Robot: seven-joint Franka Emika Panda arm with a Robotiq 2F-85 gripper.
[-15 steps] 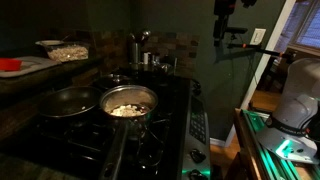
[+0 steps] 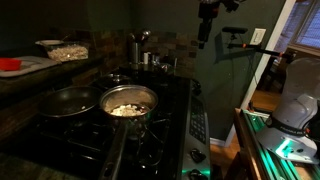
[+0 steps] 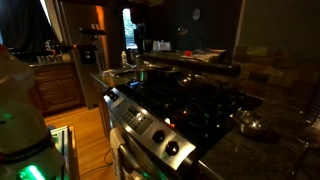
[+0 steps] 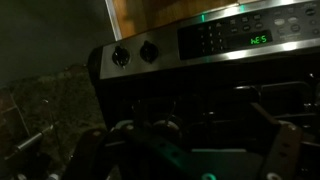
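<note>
High above the far right end of the stove, my gripper [image 2: 203, 40] hangs at the top of exterior view 1, clear of everything beneath it. In the wrist view its dark fingers stand apart at the bottom, so the gripper is open, and no object shows between them. A pot [image 2: 129, 102] with pale pieces inside sits on the stove, its long handle toward the camera. Beside it on the left lies a dark frying pan [image 2: 70, 102]. The control panel [image 4: 240, 38] with a green display is under the wrist camera.
A shelf [image 2: 30, 68] at left bears a red item [image 2: 10, 64] and a container of pale food [image 2: 67, 52]. Utensils [image 2: 140, 40] stand at the back. In exterior view 2 a metal bowl [image 3: 251, 122] rests on the counter beside the stove.
The pot, the pan and the shelf items have stayed in place.
</note>
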